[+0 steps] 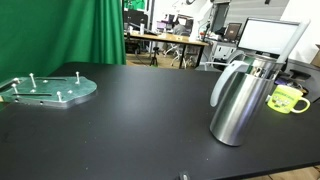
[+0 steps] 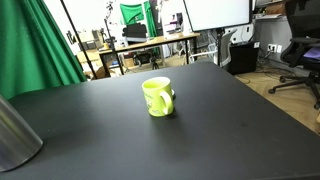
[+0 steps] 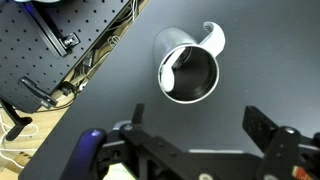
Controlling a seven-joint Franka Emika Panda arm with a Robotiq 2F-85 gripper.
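A tall steel pitcher stands upright near the table's right side, its handle toward the left in exterior view 1. Something pale and long sticks up from its top. Only a slice of the pitcher shows at the left of exterior view 2. From above, the wrist view looks into the pitcher's open mouth, where a white piece lies inside. My gripper is open, its two fingers wide apart on either side of bare table, with the pitcher ahead of them. A yellow-green mug stands upright on the table.
A green clear board with pegs lies at the table's far left. The dark table is clear between board and pitcher. A perforated metal plate with cables lies beyond the table edge in the wrist view.
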